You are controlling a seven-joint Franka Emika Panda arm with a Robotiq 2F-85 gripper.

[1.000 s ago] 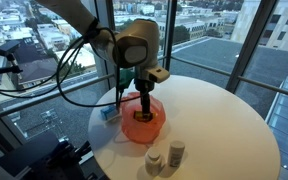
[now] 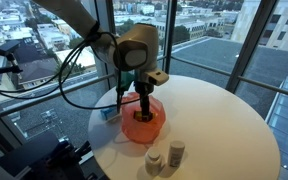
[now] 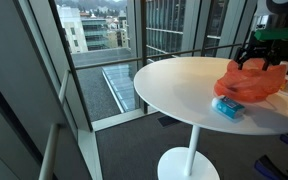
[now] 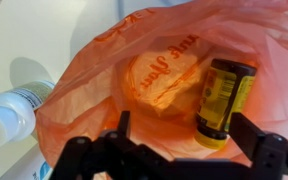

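Observation:
An orange plastic bag [image 2: 134,130] lies spread on the white round table, and fills most of the wrist view. Inside it rests a dark bottle with a yellow label [image 4: 224,92], close to my right finger [image 4: 240,128]. Above the bag, pointing down, my gripper stands open, its fingers wide apart and not closed on anything. Printed lettering shows on a crumpled orange part [image 4: 162,72] of the bag. How high the fingertips are above the bottle is hard to judge.
A white-capped bottle [image 4: 12,118] stands beside the bag; two pale containers, a shorter one [image 2: 153,160] and a taller one [image 2: 176,153], are near the table's front. A blue box [image 3: 227,107] sits by the table edge. The table's right side [image 2: 229,115] is clear.

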